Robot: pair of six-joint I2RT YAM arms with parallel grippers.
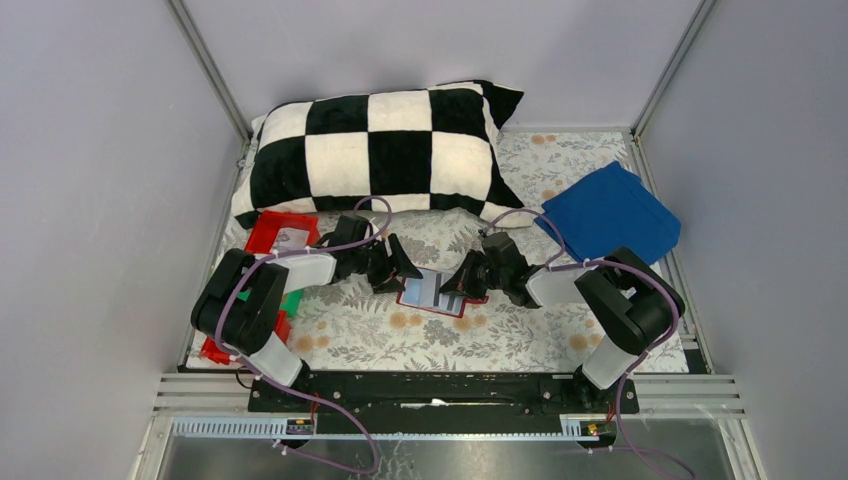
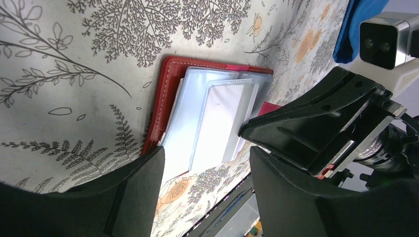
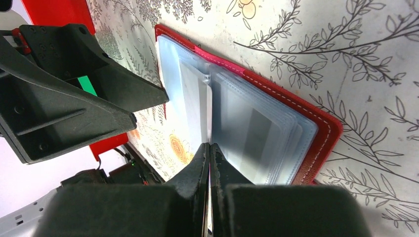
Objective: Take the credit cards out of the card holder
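The card holder [image 1: 410, 303], red with clear sleeves [image 3: 276, 103], lies flat and unfolded between my grippers. A white card [image 2: 217, 118] shows in a sleeve at its middle, its right edge slightly raised. My right gripper is shut, with that thin card edge running in between its fingertips. The left gripper is low at the holder's left part, fingers spaced apart. One left finger [image 2: 153, 170] meets the red cover's edge. Whether the left fingers press on the holder from both sides is unclear.
Behind stands a black-and-white checkered cushion [image 1: 337, 165]. Red trays [image 1: 263, 237] lie at the left beside the left arm, and a blue cloth [image 1: 615, 215] is at the back right. The patterned table [image 1: 430, 340] is clear in front of the holder.
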